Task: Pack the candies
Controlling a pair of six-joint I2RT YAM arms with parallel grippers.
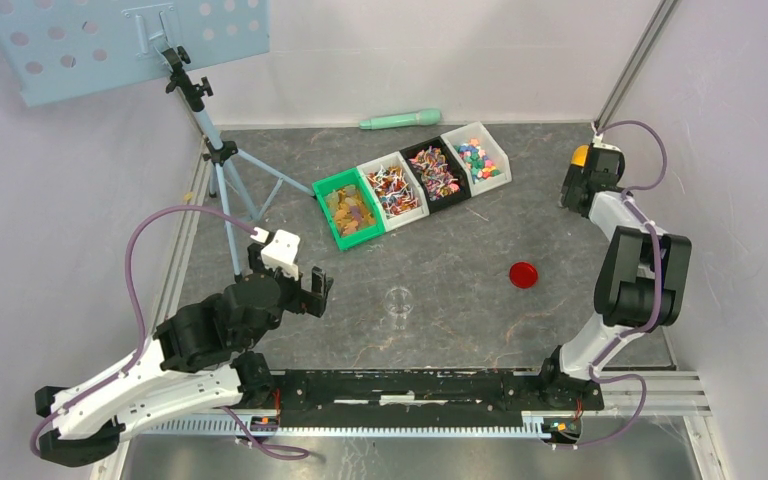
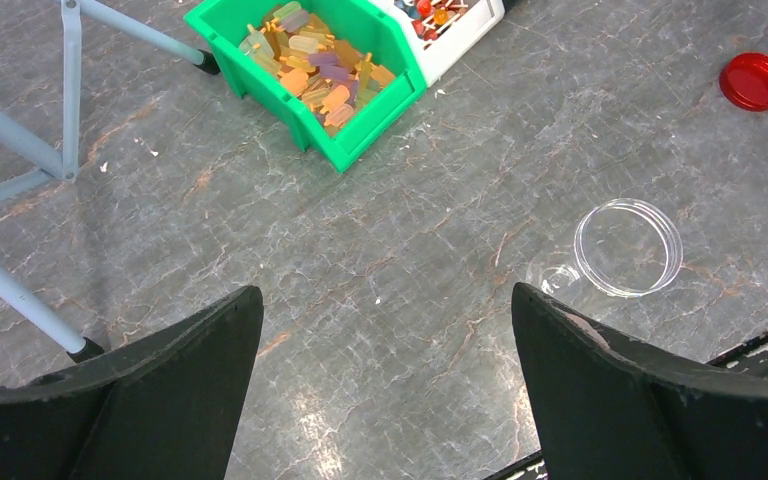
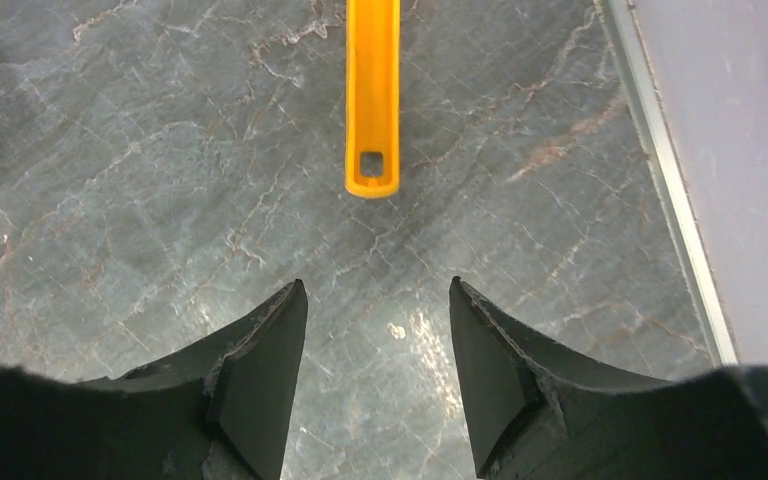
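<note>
In the right wrist view an orange scoop handle (image 3: 372,100) lies ahead of my right gripper, which is open with nothing between its fingers; the top view shows that arm over it. My left gripper stands open above bare table, short of a clear jar (image 2: 628,248). A red lid (image 2: 755,82) lies right of the jar. Four candy bins stand in a row: a green one with gummies (image 1: 348,208), a white one (image 1: 392,190), a black one (image 1: 434,172) and a white one (image 1: 477,156).
A light-blue tripod (image 1: 230,200) stands at the left. A mint cylindrical object (image 1: 400,118) lies behind the bins. A wall runs close along the right of the scoop. The middle of the grey table (image 1: 440,300) is clear except for the jar and the red lid.
</note>
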